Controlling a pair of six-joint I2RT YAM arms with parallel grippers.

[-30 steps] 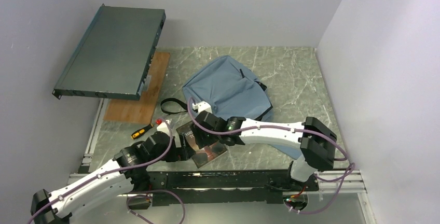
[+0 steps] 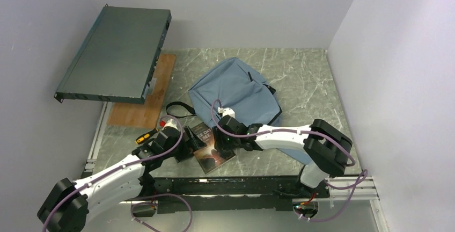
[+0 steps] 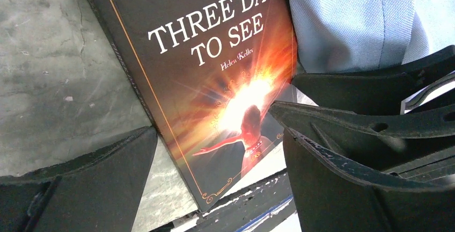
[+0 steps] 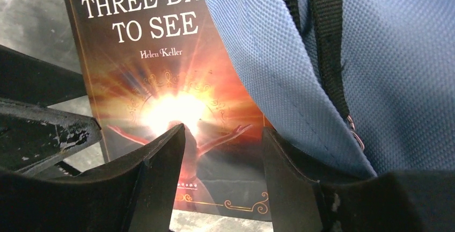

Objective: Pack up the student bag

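Note:
A dark book [image 2: 208, 156] titled "Three Days to See" lies flat on the marbled table, cover up, its right edge against the blue bag [image 2: 233, 87]. The left gripper [image 2: 198, 138] hovers at the book's left side. In the left wrist view its fingers [image 3: 115, 173] stand wide apart, nothing between them, with the cover [image 3: 214, 81] beyond. My right gripper [image 2: 217, 142] is over the book's right part. Its fingers [image 4: 155, 173] are parted in the right wrist view, the cover [image 4: 150, 81] showing between them. A bag flap [image 4: 279, 71] overlaps the book's right side there.
A yellow-and-black tool [image 2: 146, 136] lies left of the book. A black strap [image 2: 180, 111] loops out from the bag. The large dark metal box [image 2: 118, 49] and a wooden board [image 2: 142, 103] occupy the back left. Clear table extends right of the bag.
The right gripper has shifted right across the book, toward the bag. My left gripper has moved back, down and right, nearer the book. Book and bag look unmoved.

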